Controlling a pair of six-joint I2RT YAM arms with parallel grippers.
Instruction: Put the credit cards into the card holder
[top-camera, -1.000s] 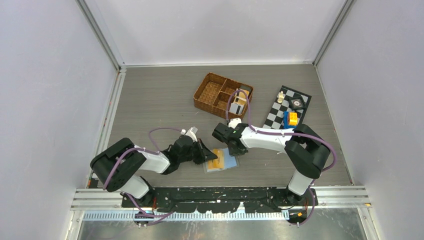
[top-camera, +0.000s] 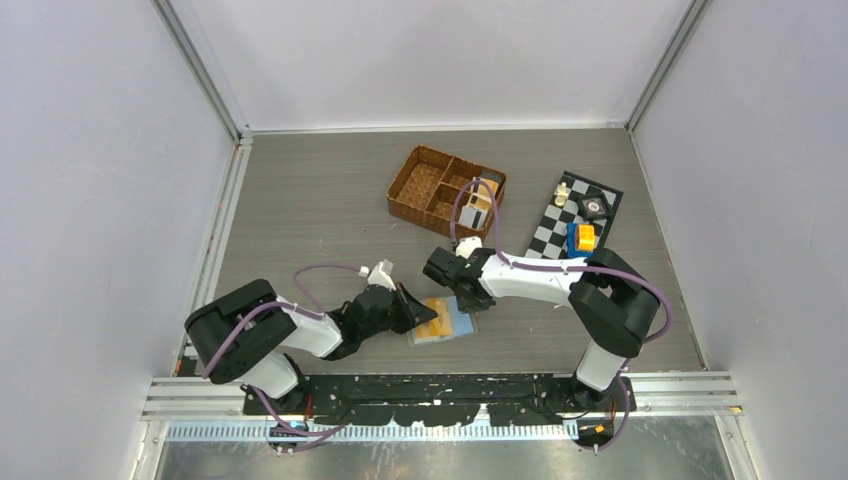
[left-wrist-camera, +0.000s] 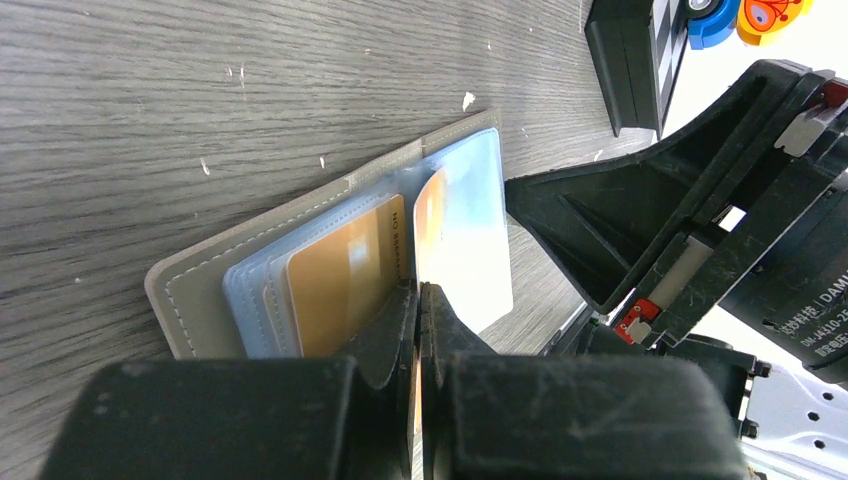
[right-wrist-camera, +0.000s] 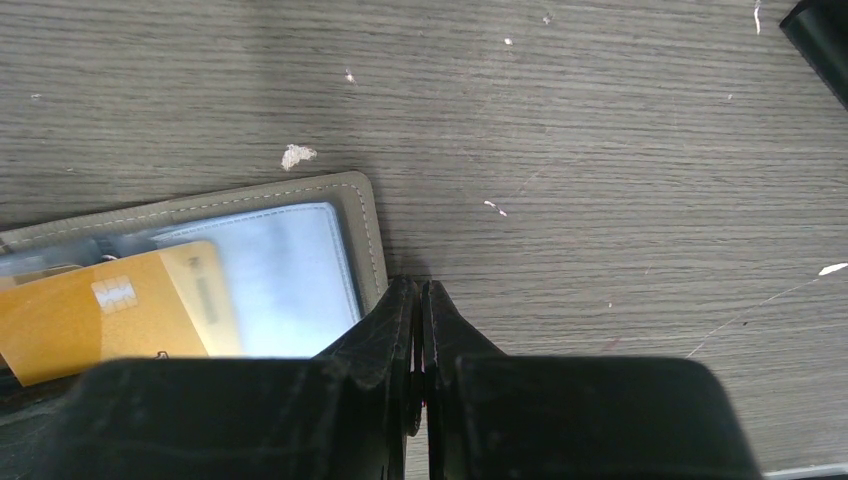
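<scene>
The card holder (top-camera: 465, 334) lies open on the table, a grey stitched cover with clear bluish sleeves. An orange card (left-wrist-camera: 340, 275) lies in its left part. Another orange card (right-wrist-camera: 120, 305), with a chip, stands tilted over the right sleeve (right-wrist-camera: 290, 275); seen edge-on, it runs down between the tips of my left gripper, shut on it. Its lower edge is hard to make out against the sleeve. My right gripper is shut at the holder's right edge, which runs in under its fingertips; the pinch itself is mostly hidden.
A wicker basket (top-camera: 416, 183) with compartments and several items stands behind the arms. A checkered board (top-camera: 550, 236) with a yellow-blue object (top-camera: 585, 238) lies at the right. Bare table surrounds the holder at the back and left.
My left gripper has shifted very slightly to the right and toward the front with the orange card. The right arm and the card holder have stayed nearly still.
</scene>
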